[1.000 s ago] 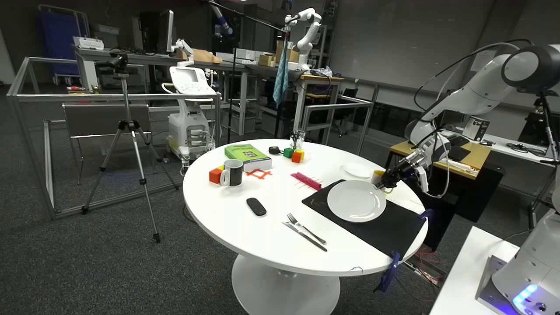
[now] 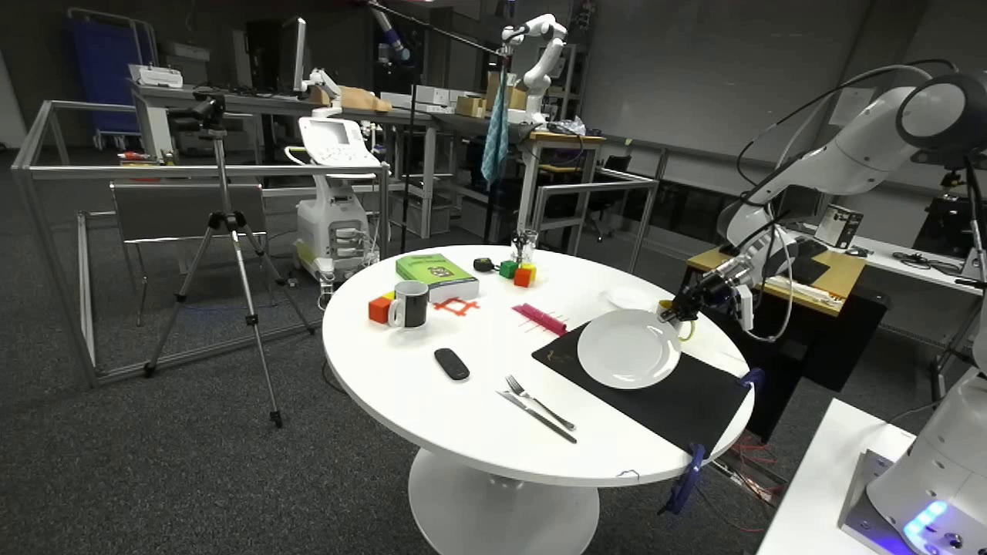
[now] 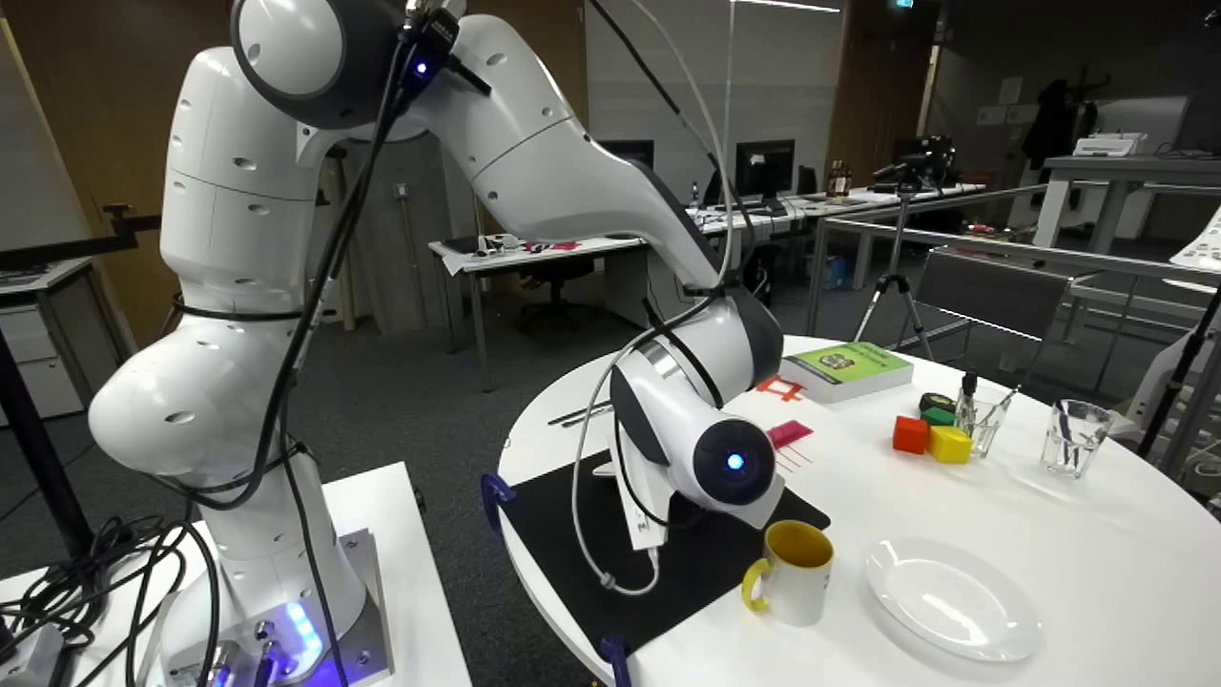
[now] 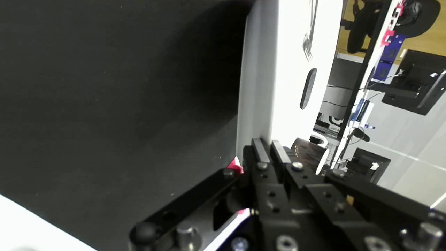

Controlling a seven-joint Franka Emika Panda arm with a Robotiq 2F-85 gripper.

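A white plate [image 2: 629, 348] is tilted up above the black mat [image 2: 695, 399], its upper face toward exterior view 1. My gripper [image 2: 668, 315] is shut on its upper rim at the right. From the wrist, the plate [image 4: 258, 79] appears nearly edge-on, with the rim running into the gripper and a dark shadow on the mat [image 4: 104, 104] beside it. Whether the plate's lower edge touches the mat cannot be told. In exterior view 2 the arm hides the fingers and most of the held plate, while much of the mat [image 3: 584, 561] shows.
Close to the gripper stands a white mug [image 3: 796, 578] with a yellow inside; a second plate [image 3: 956, 601] lies near it. Fork [image 2: 537, 402], knife [image 2: 537, 418] and a dark oblong object [image 2: 451, 364] lie left of the mat. Blue clamps [image 2: 685, 481] grip the table edge.
My gripper and the plate have risen slightly. The plate's upper rim is a little higher, and it now covers more of the second plate behind it.
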